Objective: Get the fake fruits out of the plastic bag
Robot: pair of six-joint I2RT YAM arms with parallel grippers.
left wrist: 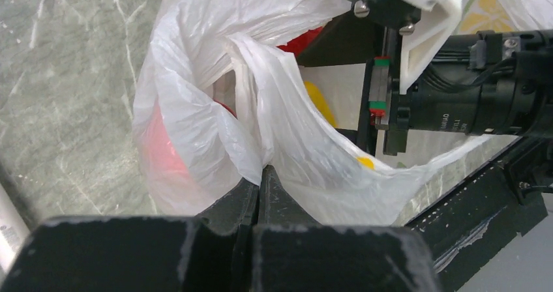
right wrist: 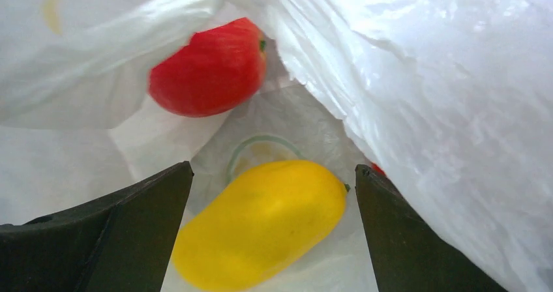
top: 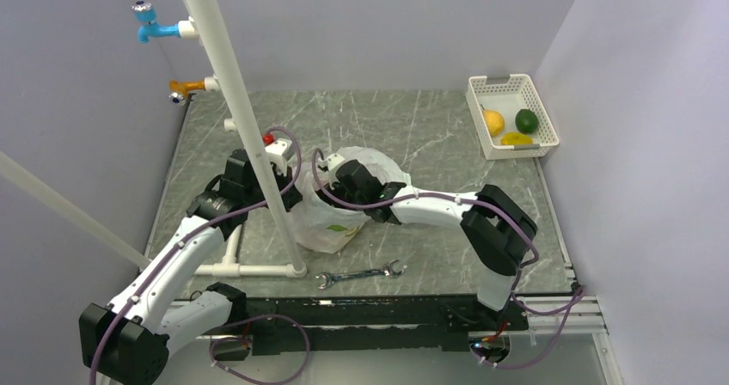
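Note:
A white plastic bag [top: 322, 229] lies crumpled mid-table with its mouth spread. My left gripper is shut at the bag's rim, and the thin plastic [left wrist: 251, 135] gathers right at its fingertips. My right gripper reaches into the bag with its fingers wide apart. Between and beyond them lies a yellow fruit [right wrist: 264, 223], not gripped. A red fruit [right wrist: 212, 70] rests further in, partly behind a fold. A sliver of another red item [right wrist: 378, 169] shows by the right finger. In the left wrist view, pinkish red [left wrist: 163, 148] shows through the plastic.
At the back right a white basket [top: 488, 144] holds an orange-yellow fruit [top: 493, 122], a green fruit [top: 527, 120] and a yellow fruit [top: 516, 138]. A wrench [top: 359, 274] lies near the front edge. A white pipe [top: 249, 127] stands before the left arm.

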